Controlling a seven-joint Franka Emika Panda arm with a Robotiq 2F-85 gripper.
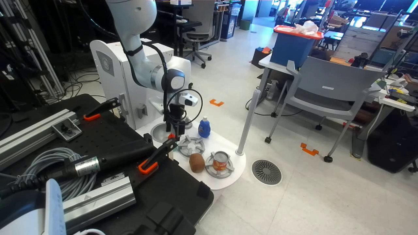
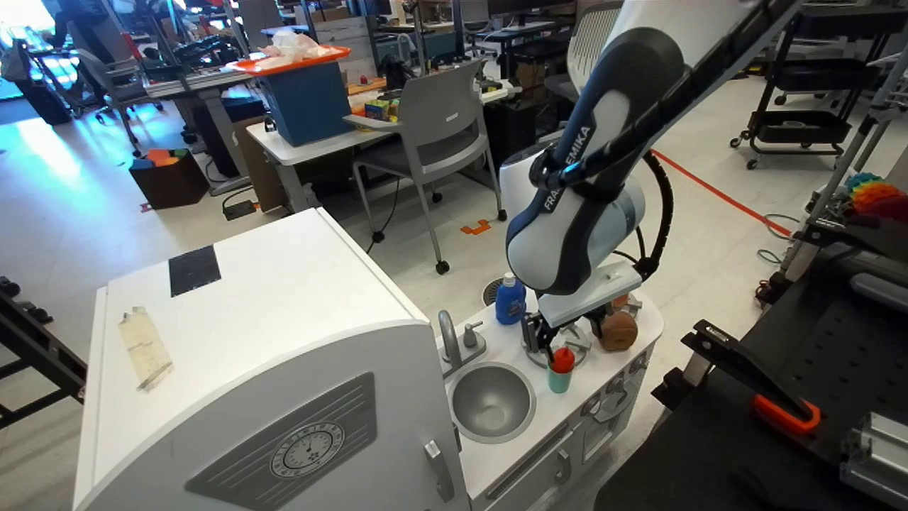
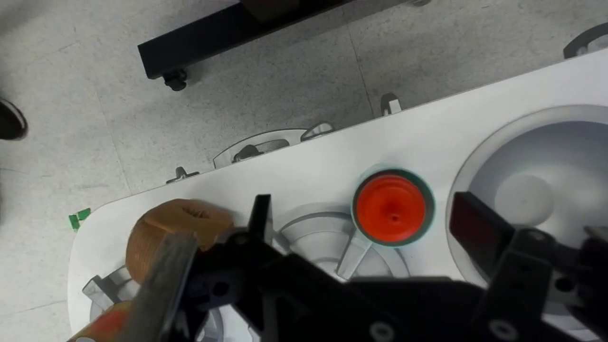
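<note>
A teal cup with a red pointed top stands upright on the white counter, between the sink and a burner. My gripper hangs over it, open. In the wrist view one finger shows left of the cup and the other to its right, over the sink's rim. Nothing is held between them. In exterior view 1 the gripper partly hides the cup's red top. Whether the fingertips reach down to the cup's height is hard to tell.
The grey sink with its faucet lies beside the cup. A blue bottle stands at the counter's far edge. A brown rounded object sits near a can on the other burner. A black table borders the counter.
</note>
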